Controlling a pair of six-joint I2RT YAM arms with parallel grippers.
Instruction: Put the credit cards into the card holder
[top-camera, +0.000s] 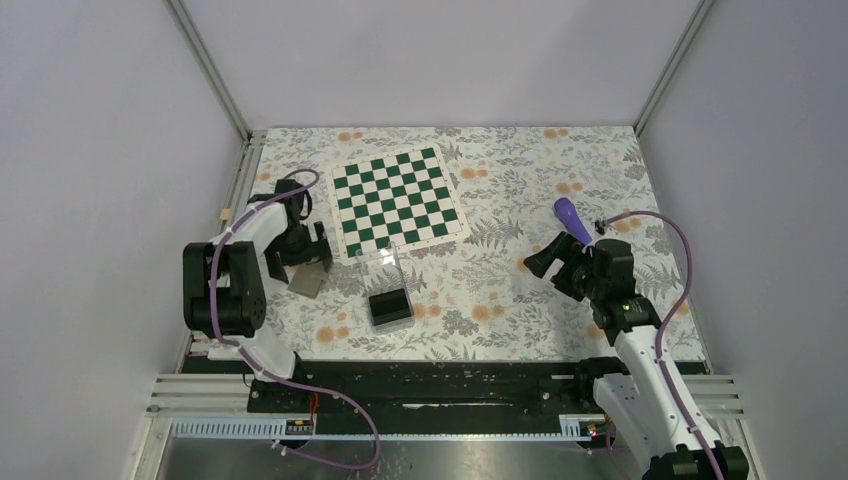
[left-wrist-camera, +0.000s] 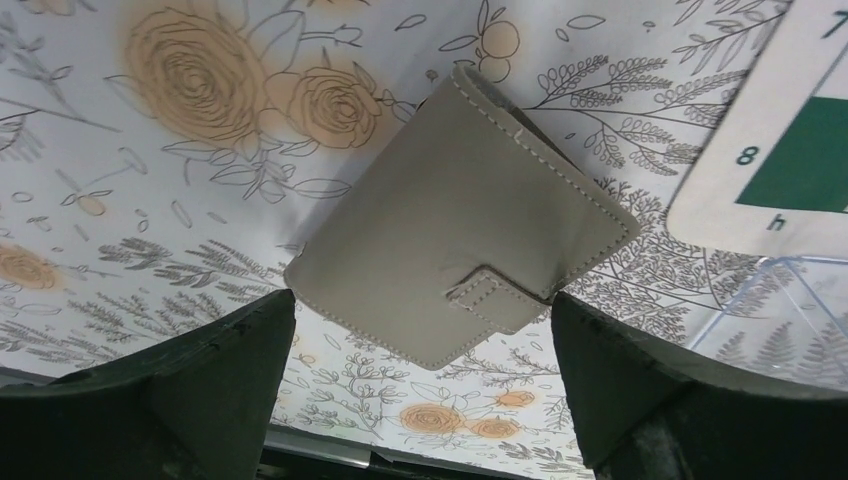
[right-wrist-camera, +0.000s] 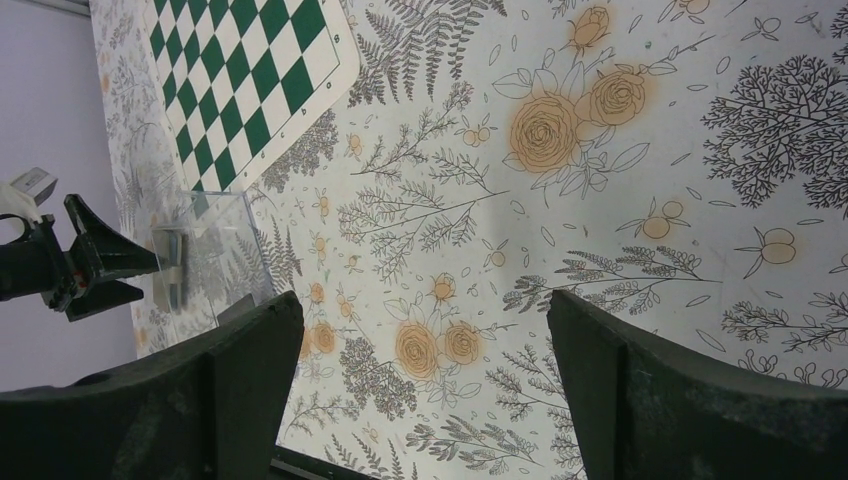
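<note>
A grey-beige folded leather card holder lies on the patterned cloth, its small stitched flap facing up in the left wrist view. My left gripper is open above it, fingers apart on either side of its near part, holding nothing. In the top view the card holder shows just below the left gripper. My right gripper stands open over bare cloth on the right side, nothing between its fingers. A clear plastic case with a black inside part stands right of the card holder. I cannot make out separate credit cards.
A green and white checkered mat lies behind the clear case. Near the right arm rests a purple object, partly covered by that arm. The cloth between the case and the right gripper is free.
</note>
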